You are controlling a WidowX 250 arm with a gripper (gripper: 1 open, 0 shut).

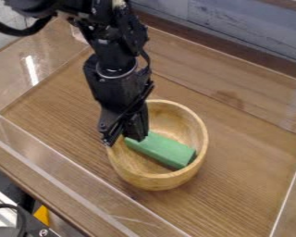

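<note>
A light wooden bowl (176, 178) rests on the table, holding a green block (163, 152) that lies slanted toward the lower right. My black gripper (123, 130) is over the bowl's left side, by the upper left end of the block. It looks shut, and I see nothing clearly between its fingers; the arm's body hides part of the bowl's back rim.
The wooden table (243, 130) is clear to the right and behind, up to a pale panelled wall (237, 28). At the lower left the table edge has dark cables and a small yellow item (42, 214) beyond it.
</note>
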